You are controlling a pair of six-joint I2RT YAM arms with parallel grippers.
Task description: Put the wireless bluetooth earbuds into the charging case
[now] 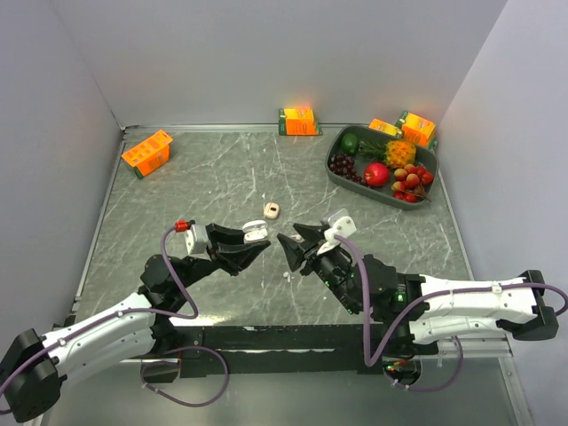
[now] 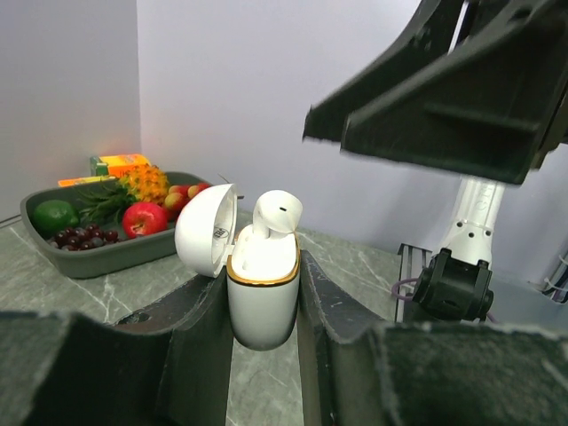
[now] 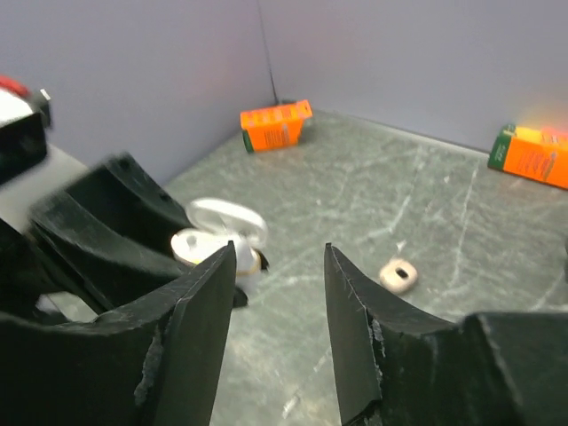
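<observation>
My left gripper is shut on the white charging case, whose lid stands open with a white earbud in it. My right gripper is just right of the case, apart from it; in its own view its two fingers are spread with nothing visible between them, and in the left wrist view it looms above the case. A small pale object lies on the table behind them; small white pieces lie below, too small to identify.
A grey tray of fruit stands at the back right. Orange boxes line the back and another sits at the back left. The middle of the marble table is mostly clear.
</observation>
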